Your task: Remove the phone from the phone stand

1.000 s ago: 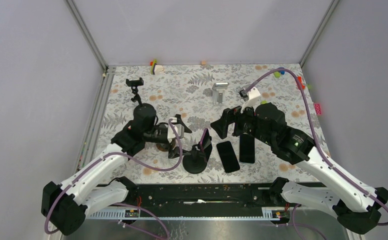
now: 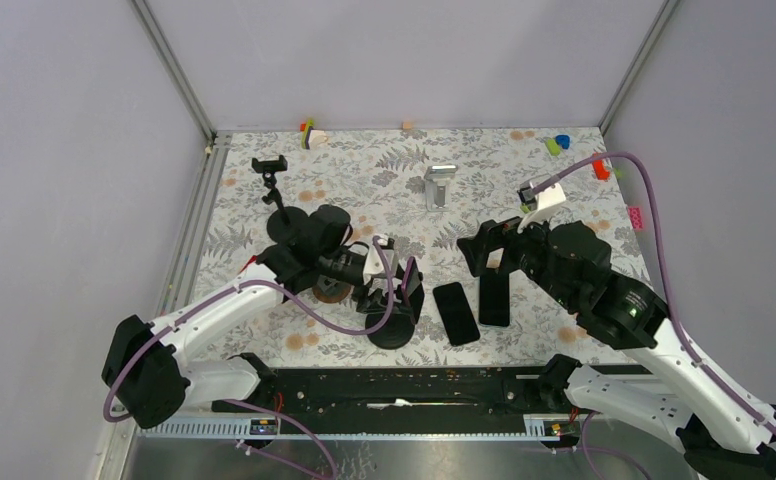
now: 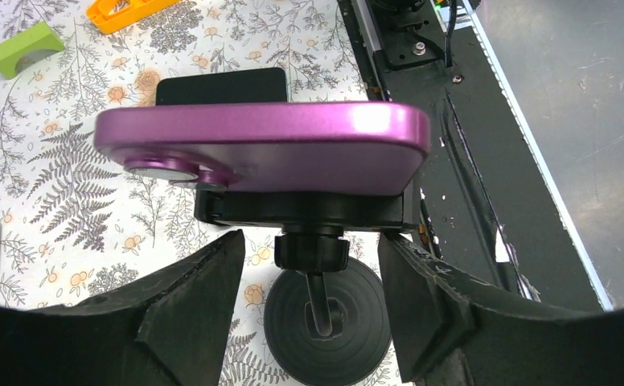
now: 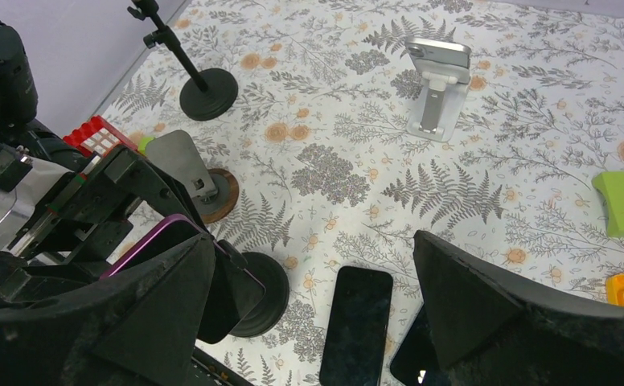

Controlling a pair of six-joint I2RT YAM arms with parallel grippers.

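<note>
A purple-edged phone (image 3: 268,153) sits on a black round-based phone stand (image 3: 310,253), its back toward my left wrist view. In the right wrist view the phone's dark screen (image 4: 235,301) leans above the stand's base (image 4: 275,297). My left gripper is part open, one fingertip on either side of the stand's neck just below the cradle, with gaps showing on both sides. Above the table to the right of the stand, my right gripper stands wide open with nothing between its fingers.
Two dark phones (image 2: 455,313) lie flat right of the stand. Behind are a white stand (image 2: 438,187) and, at left, a tall black holder (image 2: 282,222). A grey stand (image 4: 182,161) is close by my left arm.
My left gripper has moved right and toward the table's front, up to the stand, and its fingers have moved closer together. The right gripper has drawn away to the right. Phone and stand stayed put.
</note>
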